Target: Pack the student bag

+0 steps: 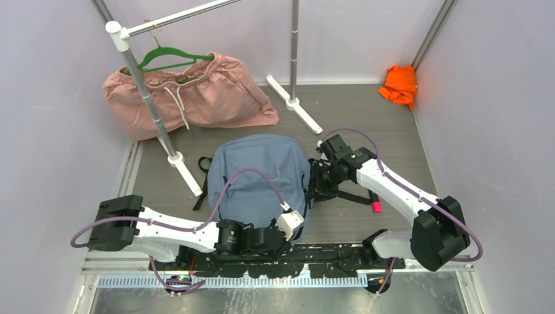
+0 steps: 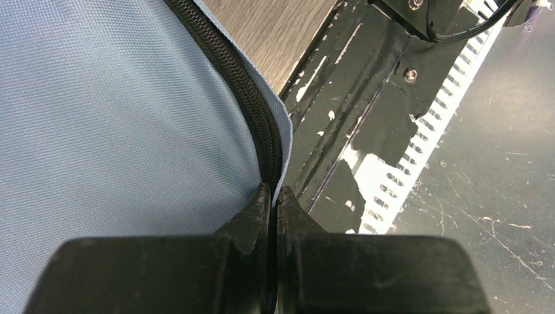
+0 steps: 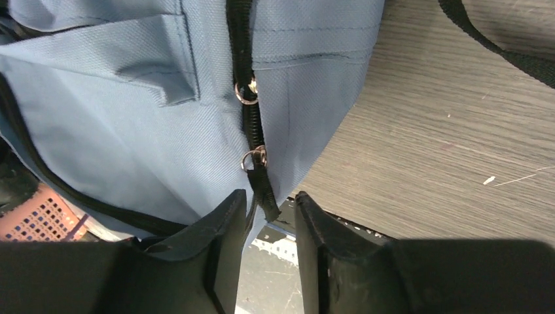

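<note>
A blue-grey backpack (image 1: 255,163) lies on the grey floor between my arms. My left gripper is shut on the zipper edge of the bag's lower right side, with fabric and dark tape running into its fingers. My right gripper is over the bag's right side, fingers apart, around the end of a black zipper pull (image 3: 260,186) on a metal ring; whether they touch it is unclear. A second ring (image 3: 245,98) sits higher on the zipper.
A pink drawstring garment on a green hanger hangs from a metal rack. An orange bundle (image 1: 398,88) lies at the back right. A black-and-red cylinder (image 1: 376,207) and a strap (image 1: 350,197) lie right of the backpack.
</note>
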